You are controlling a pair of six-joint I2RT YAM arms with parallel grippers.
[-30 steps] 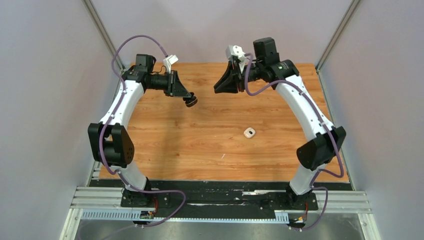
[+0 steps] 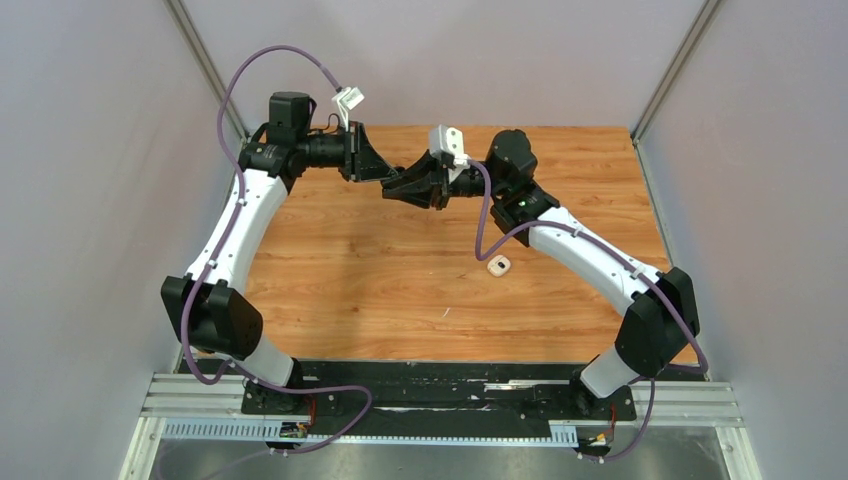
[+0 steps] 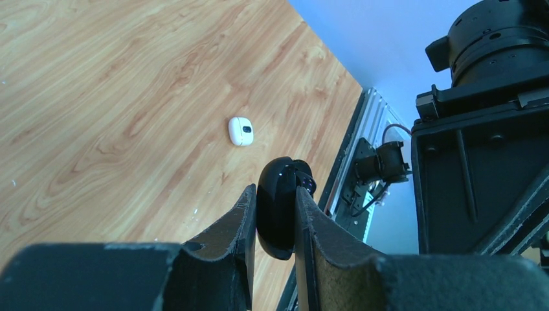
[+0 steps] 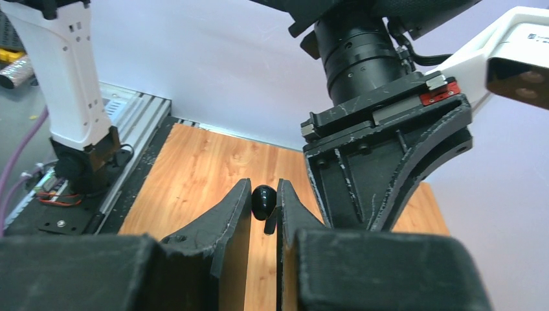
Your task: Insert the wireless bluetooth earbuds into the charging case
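My two grippers meet in the upper middle of the top view, left gripper (image 2: pixel 384 172) from the left, right gripper (image 2: pixel 392 186) from the right. In the left wrist view a glossy black object (image 3: pixel 277 207), probably the charging case, sits between my left fingertips, which are shut on it. The right wrist view shows the small black object (image 4: pixel 263 202) at the tips of my shut right fingers. Whether it is open is unclear. A small white case (image 3: pixel 240 131) with a dark spot lies on the table.
The wooden table (image 2: pixel 400 290) is otherwise clear apart from a small pale scrap near its front middle. Walls border it at left, right and back. Purple cables run along both arms.
My right gripper has moved left and toward the front to meet the black object held in the left gripper, which has shifted upward. The white case has not moved.
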